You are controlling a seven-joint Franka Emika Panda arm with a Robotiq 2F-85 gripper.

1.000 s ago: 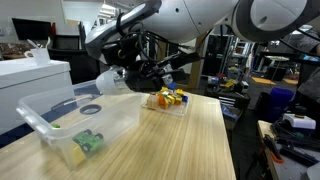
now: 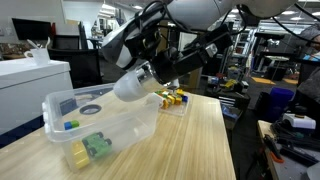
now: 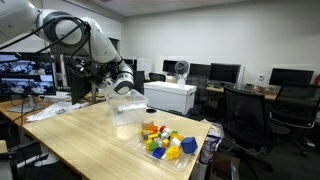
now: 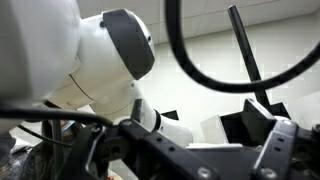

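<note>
A clear plastic bin [image 2: 125,127] stands on the table, with a green block [image 2: 97,144], a yellow block [image 2: 80,153] and a blue piece [image 2: 71,125] inside. In exterior view 1, the arm's rounded white part [image 2: 134,84] overlaps the bin's far rim; I cannot tell whether they touch. The wrist view shows my gripper along the bottom, its dark fingers [image 4: 282,142] apart and nothing seen held between them. In both exterior views the fingertips are hard to pick out among the dark arm parts and cables.
A shallow tray of several coloured blocks [image 3: 172,138] sits beyond the bin, on the table's far side. The wooden tabletop [image 2: 185,145] is bare in front and to the right. A white box [image 3: 170,96] is at the back, with office chairs around.
The arm's white part has come nearer to exterior view 1 and shifted right. The bin and the blocks in it have moved right over the table.
</note>
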